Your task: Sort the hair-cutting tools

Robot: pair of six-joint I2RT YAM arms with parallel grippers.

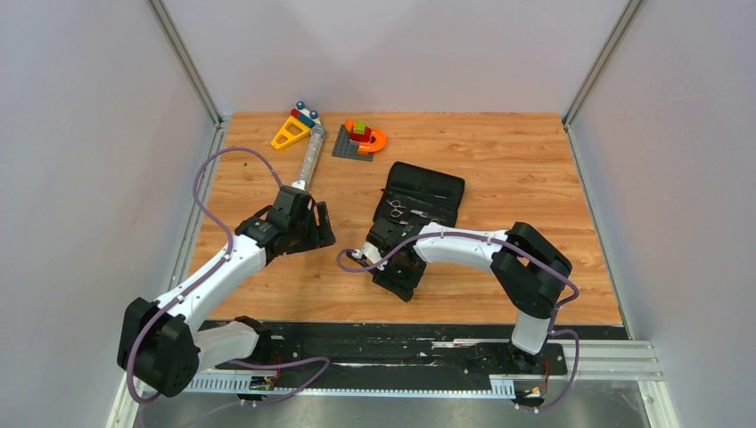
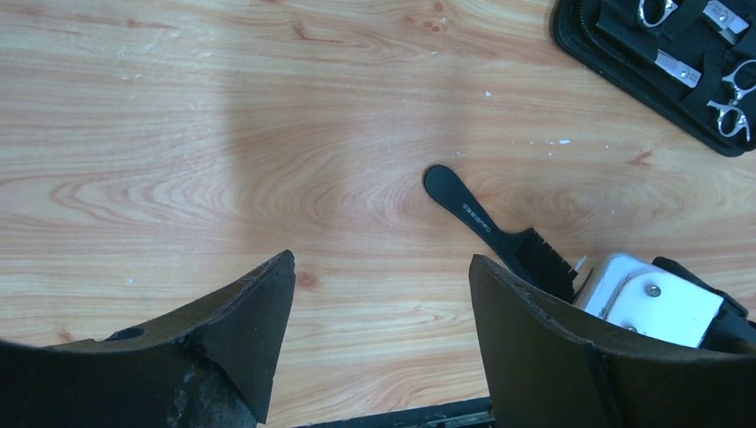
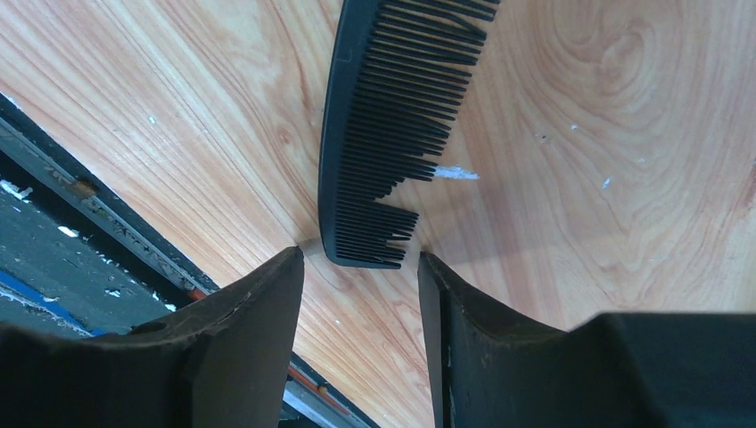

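Note:
A black comb with a handle lies on the table near its front edge; the right wrist view shows its toothed end (image 3: 348,178) between the spread fingertips of my right gripper, which is open and low over it. An open black tool case (image 1: 419,183) holds scissors (image 2: 733,119) and other metal tools, behind the right gripper. My left gripper hangs open over bare wood left of the comb, nothing between its fingers. In the top view the right arm mostly hides the comb.
Toy blocks on a grey baseplate (image 1: 352,147), a yellow toy (image 1: 290,134) and a long wrapped tube (image 1: 312,156) lie at the back left. The right side and back right of the table are clear. The dark front edge (image 3: 53,250) is close to the comb.

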